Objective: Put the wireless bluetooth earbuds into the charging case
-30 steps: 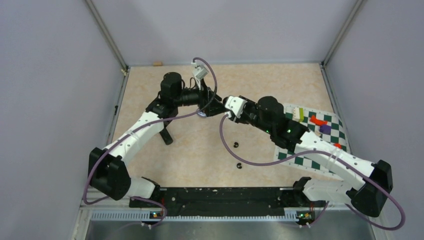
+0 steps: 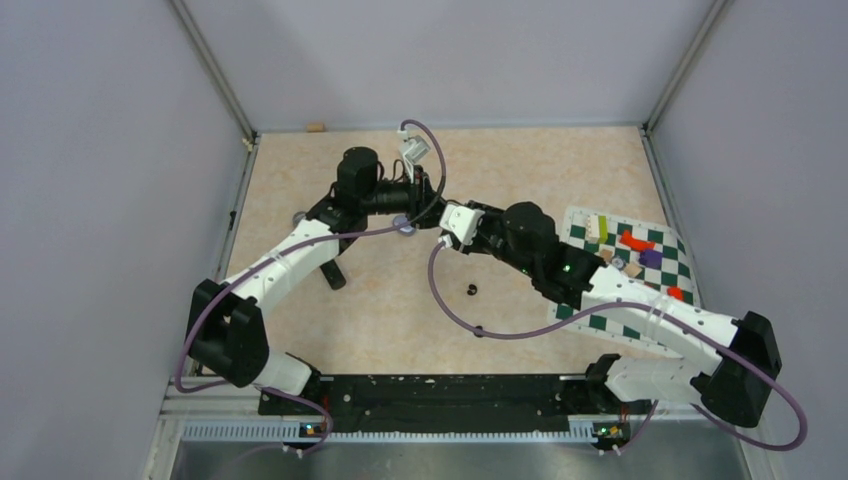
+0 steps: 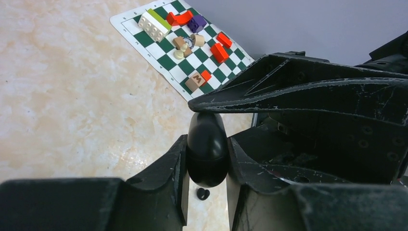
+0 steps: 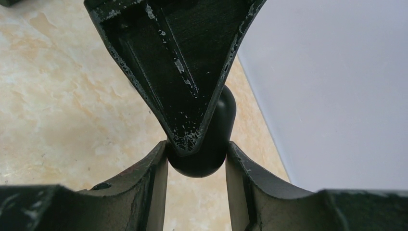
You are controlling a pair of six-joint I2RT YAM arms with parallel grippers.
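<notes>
The glossy black charging case [image 3: 207, 132] is held above the table, upright between the pads of my left gripper, which is shut on it. In the right wrist view, the rounded case [image 4: 204, 169] also sits between the fingertips of my right gripper, shut on it from the other side. Each gripper overlaps the other's view, and the case's lid seam is hard to make out. Two small black earbuds, the upper one [image 2: 472, 290] and the lower earbud [image 2: 479, 331], lie apart on the table in front of the arms.
On the right stands a green-and-white checkered board [image 2: 598, 323] with several blocks and small pieces. A purple-grey rounded item [image 2: 404, 225] lies beneath the left arm, near a dark stick-like object [image 2: 333, 274]. Bare table surrounds the earbuds.
Over the last second my left gripper has shifted slightly to the right. My right gripper has moved a little left and toward the front. The earbuds on the table have not moved.
</notes>
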